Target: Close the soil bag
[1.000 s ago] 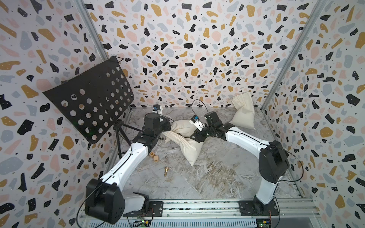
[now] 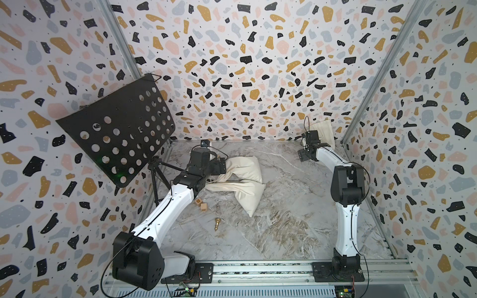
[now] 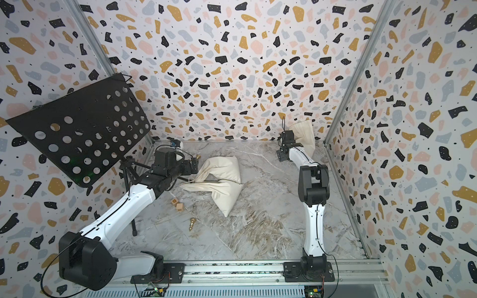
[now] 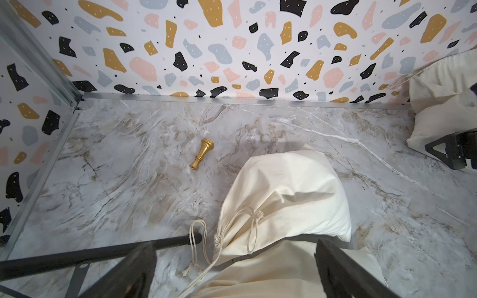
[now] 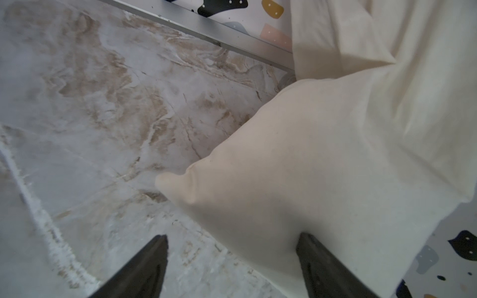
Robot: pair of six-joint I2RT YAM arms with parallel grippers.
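Cream cloth bags (image 2: 248,196) lie folded and rumpled left of centre, with loose drawstrings (image 4: 251,223) showing in the left wrist view. My left gripper is open above them, nothing between its fingers. Another cream bag (image 5: 347,164) stands against the back wall at the right, in the corner. My right gripper is open right at that bag, its right finger over the cloth.
A gold chess piece (image 4: 202,151) lies behind the middle bags, another (image 2: 217,223) in front. Small wooden blocks (image 2: 203,206) lie nearby. A black perforated panel (image 2: 119,129) on a stand fills the left side. The middle right floor is clear.
My right gripper has moved from the middle bags to the back-right bag. The lifted cloth of the middle bags now lies lower.
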